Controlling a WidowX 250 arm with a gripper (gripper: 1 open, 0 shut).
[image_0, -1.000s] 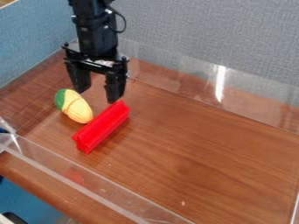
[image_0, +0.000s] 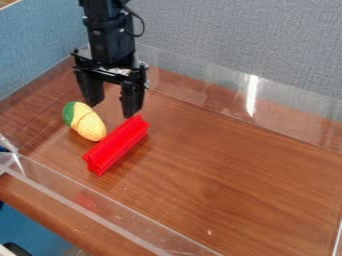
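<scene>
My black gripper (image_0: 111, 97) hangs over the back left part of the wooden surface, its two fingers wide apart with nothing held between them. Below it on the left, a yellow oval object with a green end (image_0: 86, 123) lies on the wood. To its right, a long red bar (image_0: 115, 146) lies diagonally, its far end just below my right finger; whether that finger touches it I cannot tell.
Clear plastic walls (image_0: 150, 234) edge the wooden surface (image_0: 241, 190) at the front and back. The right and middle of the surface are clear. Behind stands a grey textured wall (image_0: 241, 35), with a blue one at left.
</scene>
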